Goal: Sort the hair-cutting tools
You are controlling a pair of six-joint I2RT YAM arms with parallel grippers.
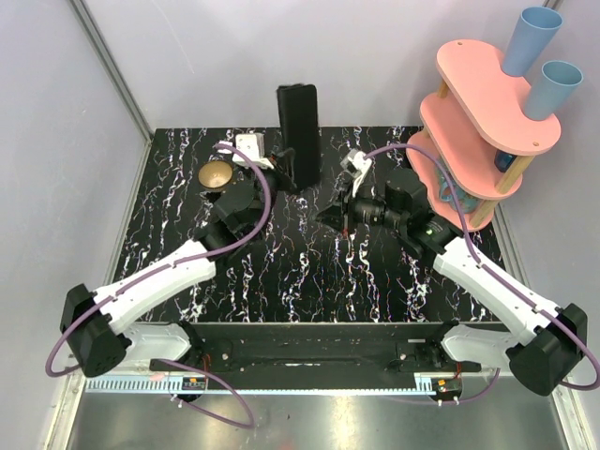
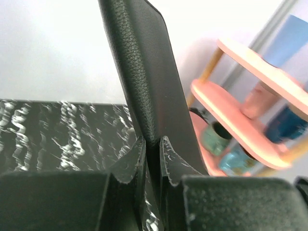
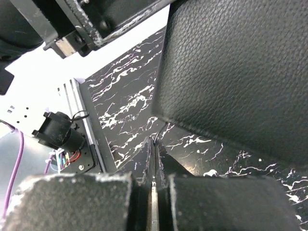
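Observation:
A flat black leather-textured case (image 1: 299, 131) hangs above the table, its long side upright in the top view. My left gripper (image 1: 289, 176) is shut on the case's left edge near its lower end; the left wrist view shows that edge pinched between the fingertips. My right gripper (image 1: 325, 218) is shut, just below and right of the case. In the right wrist view, a thin dark strand runs from the case's lower edge (image 3: 211, 132) to the right gripper's tips (image 3: 156, 140); whether they pinch it, I cannot tell. No cutting tools show.
A round golden dish (image 1: 215, 174) sits on the black marbled table (image 1: 281, 281), left of the left gripper. A pink tiered shelf (image 1: 497, 94) with blue cups (image 1: 532, 39) stands at the back right. The table's front middle is clear.

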